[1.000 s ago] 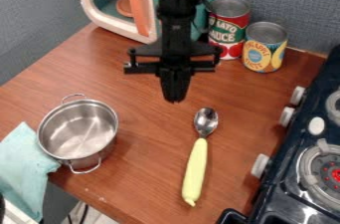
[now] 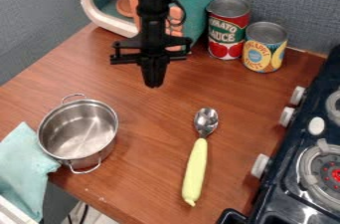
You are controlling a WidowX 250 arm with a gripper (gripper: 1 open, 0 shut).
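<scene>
My black gripper (image 2: 153,73) hangs at the upper middle of the camera view, in front of a teal-and-white toy unit. Whether its fingers are open or shut is hard to tell; nothing clearly shows between them. Below and to its right lies a spoon (image 2: 206,122) with a thick yellow handle (image 2: 196,173). A steel pot (image 2: 78,134) sits at the lower left.
A red can (image 2: 228,27) and a yellow can (image 2: 263,47) stand at the back right. A black stove (image 2: 300,188) fills the right edge. A light teal cloth (image 2: 22,168) lies at the left. The wooden middle is clear.
My gripper has moved back and slightly left, toward the teal unit, rising in the view. The objects on the table have not moved.
</scene>
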